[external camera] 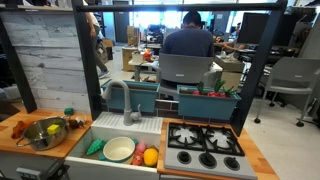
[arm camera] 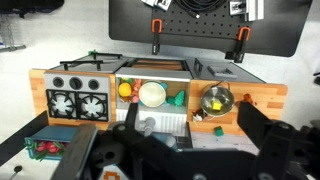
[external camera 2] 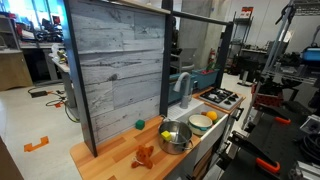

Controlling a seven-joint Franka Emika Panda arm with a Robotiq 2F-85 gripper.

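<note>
At the bottom of the wrist view my gripper stands open, its dark fingers wide apart with nothing between them. It is above the toy kitchen counter. A metal pot (arm camera: 208, 108) with a yellow item (arm camera: 217, 104) inside sits on the wooden counter; exterior view 2 also shows the pot (external camera 2: 175, 144). In the sink lie a cream bowl (external camera: 119, 149), a green item (external camera: 96, 146) and an orange-yellow round item (external camera: 151, 157). The stove (external camera: 207, 148) has black grates and dark knobs, and its top is bare.
An orange-brown toy (external camera 2: 144, 155) and a small green object (external camera 2: 140, 124) lie on the counter near the pot. A grey faucet (external camera: 127, 100) rises behind the sink. Teal bins (external camera: 207, 105) stand behind the stove, with red and green items inside. Dark posts and a plank wall (external camera 2: 122, 75) border the counter.
</note>
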